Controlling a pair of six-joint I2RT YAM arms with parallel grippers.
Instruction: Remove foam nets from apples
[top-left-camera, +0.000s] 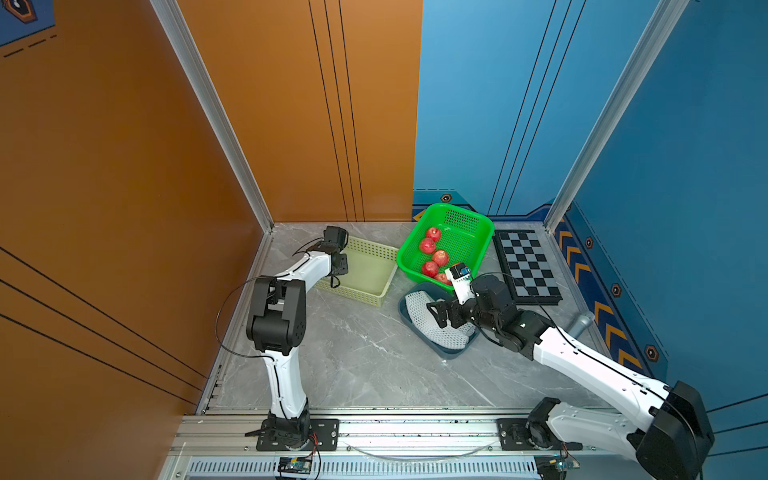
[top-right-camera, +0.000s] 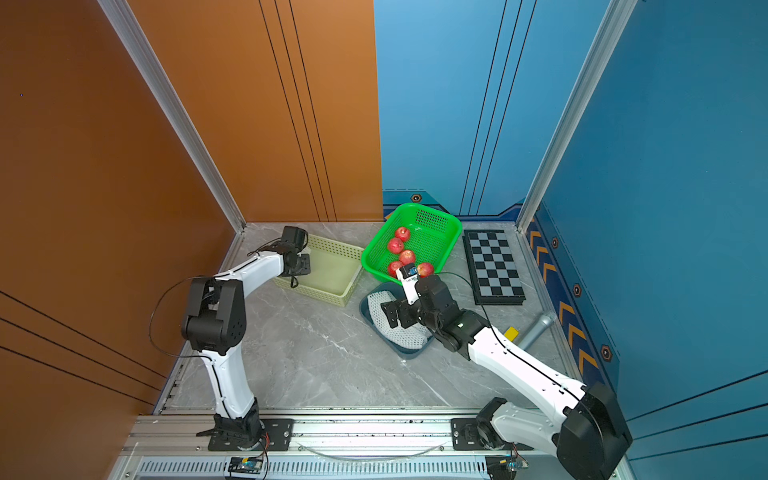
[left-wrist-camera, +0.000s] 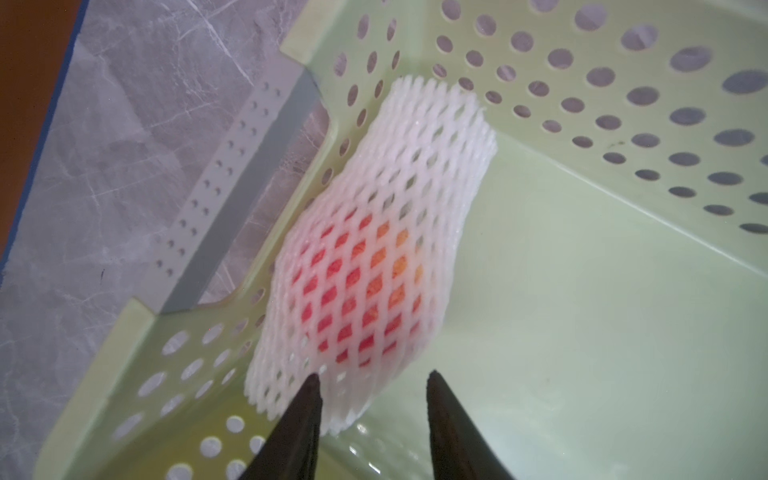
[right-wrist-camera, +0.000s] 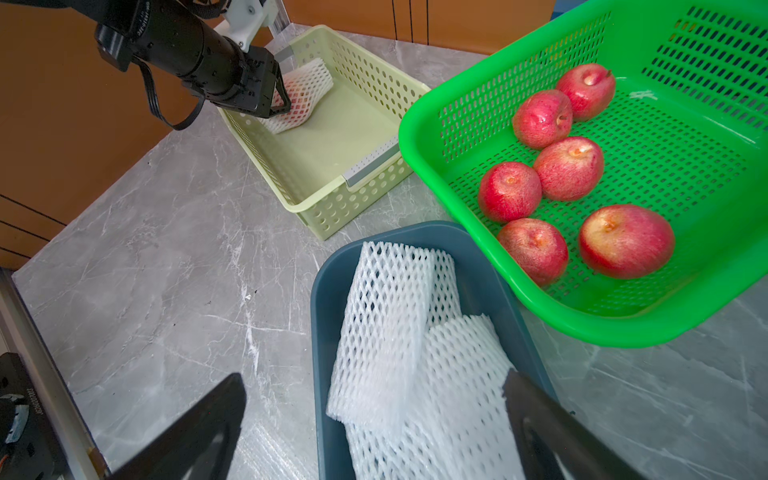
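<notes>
In the left wrist view, an apple (left-wrist-camera: 364, 288) shows red and orange through the mesh of its white foam net (left-wrist-camera: 432, 152). It lies along the handle wall of the pale green basket (left-wrist-camera: 576, 240). My left gripper is partly open near the lower end of this net, its fingers spread with nothing seen clamped between. From the right wrist view, the left gripper partly hides the net. My right gripper is open above the dark blue bin (right-wrist-camera: 326, 320), which holds empty foam nets (right-wrist-camera: 384, 336). Several bare apples (right-wrist-camera: 625, 241) lie in the green basket (right-wrist-camera: 688, 180).
A checkered board (top-left-camera: 531, 268) stands right of the green basket. A grey cylinder (top-right-camera: 537, 329) and a yellow block (top-right-camera: 511, 333) lie near the right wall. Open grey table (top-left-camera: 344, 352) lies in front of the pale basket and between the arms.
</notes>
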